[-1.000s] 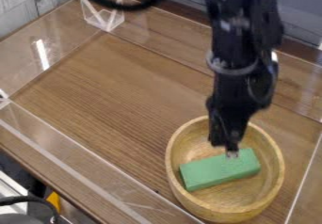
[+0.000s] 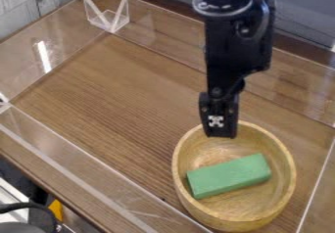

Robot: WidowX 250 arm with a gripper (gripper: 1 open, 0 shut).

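Note:
A round, pale wooden bowl (image 2: 191, 195) sits at the lower right, holding a green block (image 2: 228, 175) lying at an angle inside it. The dark robot gripper (image 2: 218, 113) hangs at the bowl's back rim, its fingers pointing down, apart from the block. It stands open, with nothing seen between its fingers.
A clear plastic holder (image 2: 108, 14) stands at the back left. The wooden table (image 2: 98, 90) is bare across the left and middle, with clear edging along the left and front left.
The gripper was lower over the bowl a second ago, and is now higher, near the bowl's back rim. The bowl and block look unmoved.

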